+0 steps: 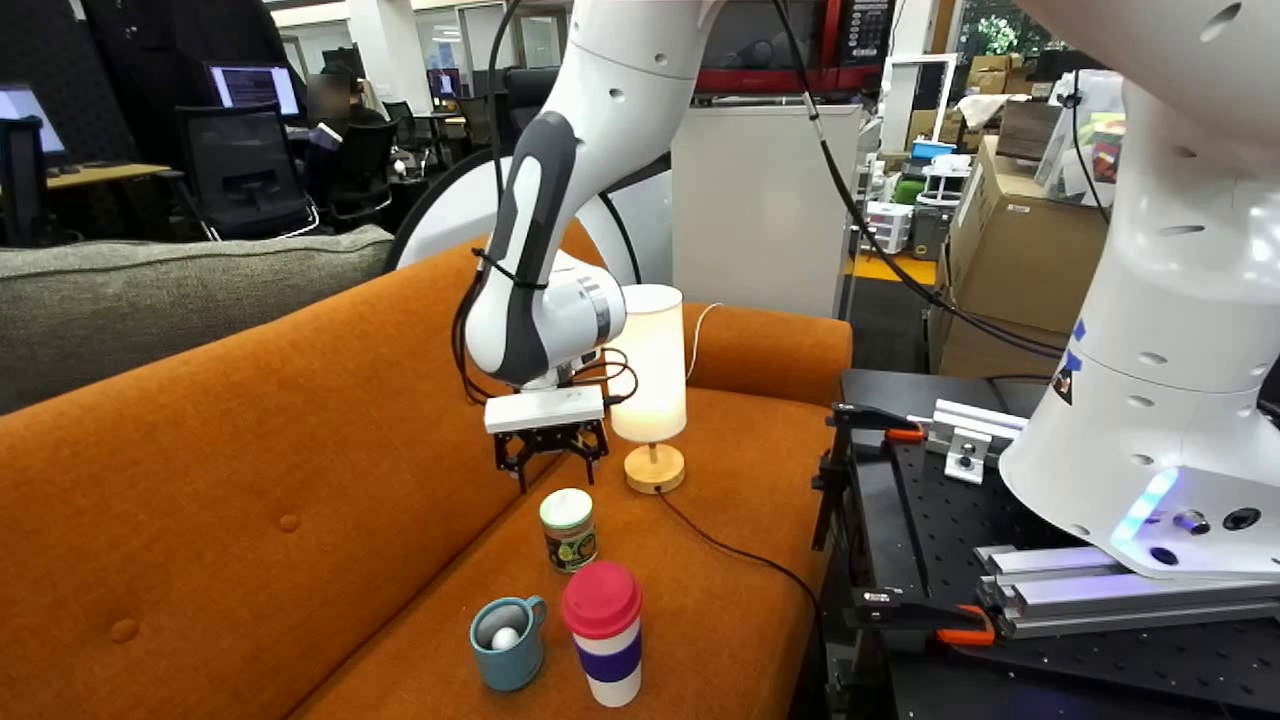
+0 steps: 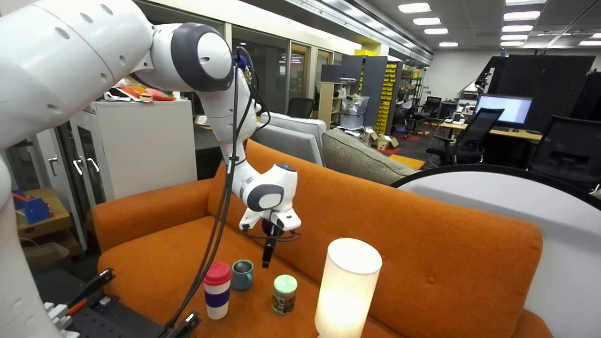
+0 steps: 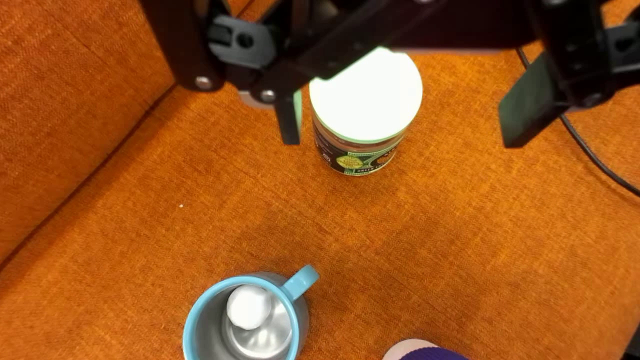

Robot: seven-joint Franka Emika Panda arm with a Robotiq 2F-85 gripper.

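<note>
My gripper is open above the orange seat, and nothing is held between its fingers. Below it stands a jar (image 1: 569, 532) with a pale green lid and a dark label, upright on the cushion. In the wrist view the jar (image 3: 363, 108) shows between the two fingers, nearer the left one; part of its lid is hidden by the gripper. A blue mug (image 1: 505, 644) with a white ball (image 3: 248, 307) inside stands apart from the jar. Beside the mug is an upright cup (image 1: 606, 634) with a red lid and purple band.
A lit table lamp (image 1: 650, 366) on a round wooden base stands close to the gripper and jar. Its black cord (image 1: 744, 551) runs across the seat. The sofa backrest (image 2: 428, 231) rises behind the objects. Open cushion lies around the jar.
</note>
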